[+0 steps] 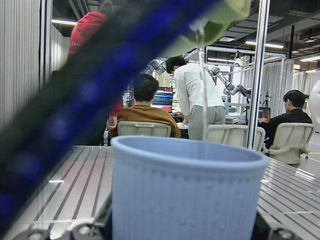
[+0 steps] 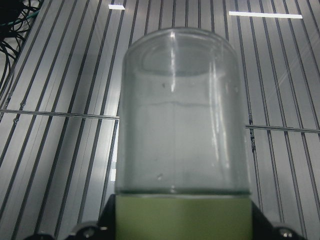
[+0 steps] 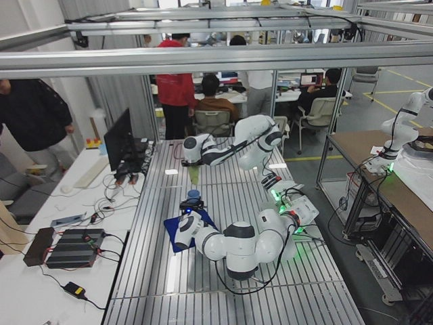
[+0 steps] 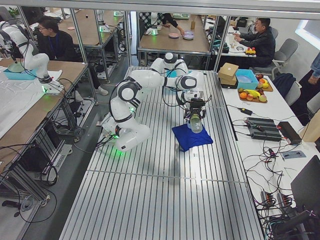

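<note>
A light blue cup (image 1: 185, 195) fills the lower middle of the left wrist view, held upright by my left gripper (image 3: 192, 207). Above it, a tilted green container (image 1: 225, 17) has a thin clear stream running down toward the cup. My right gripper (image 3: 193, 164) is shut on that container, a clear vessel with a green band (image 2: 183, 215), seen close in the right wrist view. A blue cloth (image 4: 191, 140) lies on the slatted table beneath.
The slatted metal table (image 4: 155, 205) is largely clear. A side desk (image 3: 81, 298) holds a monitor, cables and black boxes; fruit and a blue bin (image 4: 245, 77) stand at its far part. People are behind the frame.
</note>
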